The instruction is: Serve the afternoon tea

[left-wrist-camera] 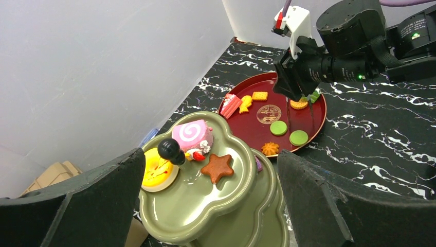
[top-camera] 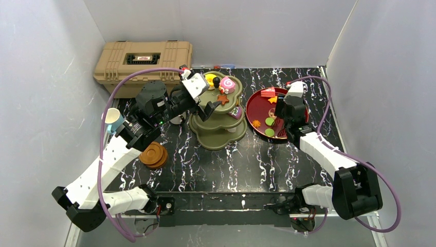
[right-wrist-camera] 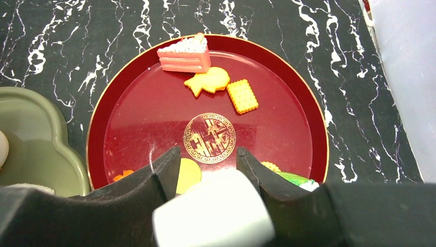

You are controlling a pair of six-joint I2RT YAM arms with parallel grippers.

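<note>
A green tiered stand [top-camera: 216, 142] carries treats on its top tier: a pink swirl cake [left-wrist-camera: 191, 135], a yellow round one [left-wrist-camera: 157, 170] and a brown star cookie [left-wrist-camera: 217, 168]. My left gripper [top-camera: 208, 107] stands open by the top tier, nothing between its fingers. Over the red tray [top-camera: 250, 109] hangs my right gripper, part open, with a white object between its fingers. The tray holds a pink cake slice [right-wrist-camera: 186, 57], a fish biscuit [right-wrist-camera: 208, 80], a square biscuit [right-wrist-camera: 242, 96] and green discs [left-wrist-camera: 278, 127]. A green item [right-wrist-camera: 297, 180] is partly hidden by a finger.
A tan case [top-camera: 118, 59] sits at the back left. Brown coasters [top-camera: 153, 154] and a light blue cup [top-camera: 114, 121] lie on the left, near the left arm. The front middle of the marble table is clear. Grey walls close in the sides.
</note>
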